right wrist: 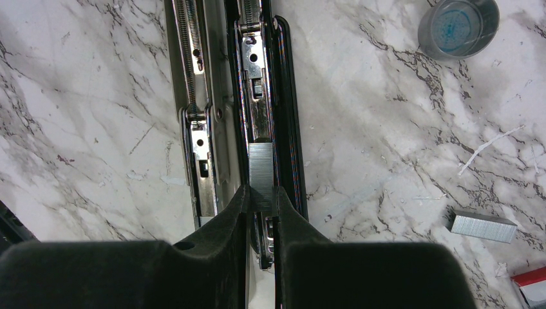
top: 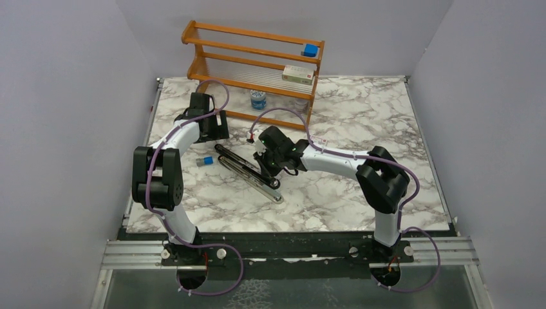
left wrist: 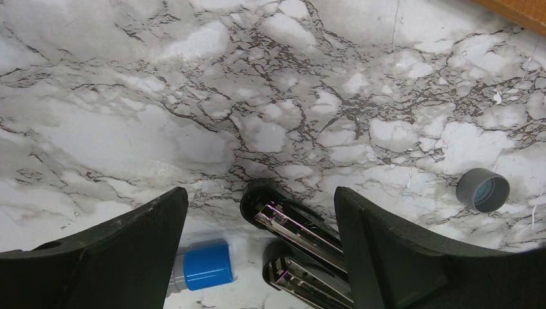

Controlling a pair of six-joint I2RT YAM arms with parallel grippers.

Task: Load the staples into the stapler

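A long black stapler (top: 230, 155) lies opened on the table, its metal channel facing up in the right wrist view. On that channel rests a silver strip of staples (right wrist: 261, 166), in line with it. The fingertips of my right gripper are shut on the strip's near end; whether the strip is fully seated cannot be told. Beside the black stapler lies a second opened stapler with a grey body (right wrist: 176, 77). My left gripper stands open beyond the staplers' far ends, nothing held between its fingers.
A loose block of staples (right wrist: 483, 227) and a red-and-white box (right wrist: 530, 284) lie to the right. A small grey cup (right wrist: 458, 29) stands nearby. Left of the staplers lies a blue-capped item (top: 205, 161). The wooden rack (top: 257, 30) stands behind; the table's right side is otherwise clear.
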